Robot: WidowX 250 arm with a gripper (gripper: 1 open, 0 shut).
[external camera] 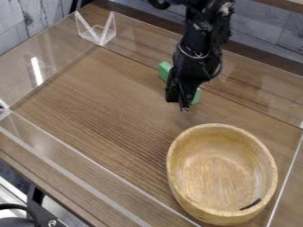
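My black gripper (180, 96) is over the table at the upper middle, its fingertips low, shut with nothing visible between them. Just behind it, partly hidden by the arm, is a green object (167, 73), with more green showing to the right of the fingertips. Whether the gripper touches it is unclear.
A large tan bowl (215, 164) sits at the lower right of the wooden table. A clear plastic rack (97, 27) stands at the back left, and walls line the back. The table's left and middle are clear.
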